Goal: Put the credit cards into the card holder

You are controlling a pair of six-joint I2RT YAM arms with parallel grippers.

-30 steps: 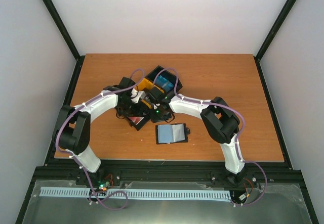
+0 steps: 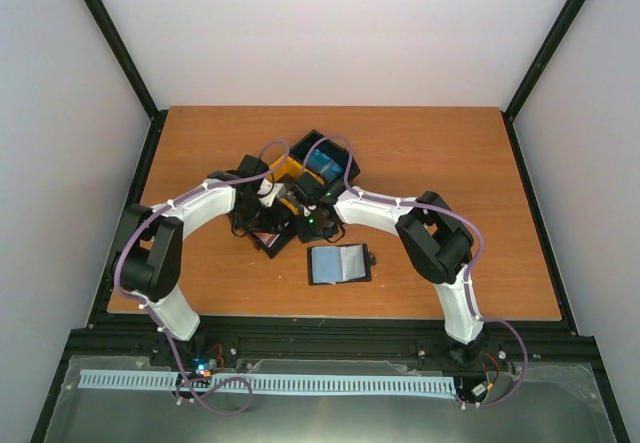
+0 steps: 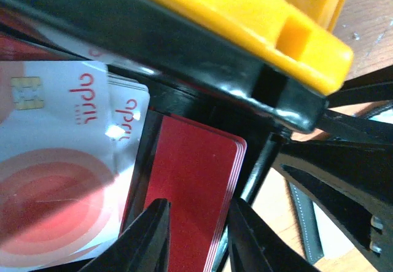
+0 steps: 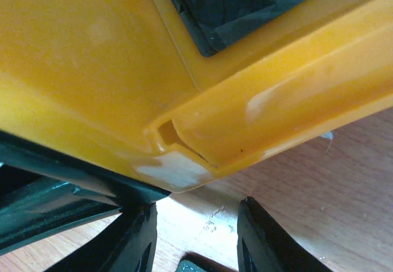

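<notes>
In the left wrist view a stack of red cards (image 3: pixel 193 186) lies in a black bin beside white and red patterned cards (image 3: pixel 52 161). Parted fingertips of my left gripper stand over the red stack near its right edge; whether they touch it cannot be told. An opened, dark-edged card holder (image 2: pixel 325 265) with blue and white faces lies on the table below both grippers in the top view. My right gripper is open beside the bins, with bare table showing between its fingers.
A yellow bin (image 4: pixel 80 57) adjoins the black one, and its corner overhangs close to the right fingers. Farther back stands a black bin with blue packets (image 2: pixel 325 163). The right side of the table (image 2: pixel 450 153) is clear.
My left arm has shifted slightly to the right and toward the near side in the top view. The right arm and the card holder show no visible movement.
</notes>
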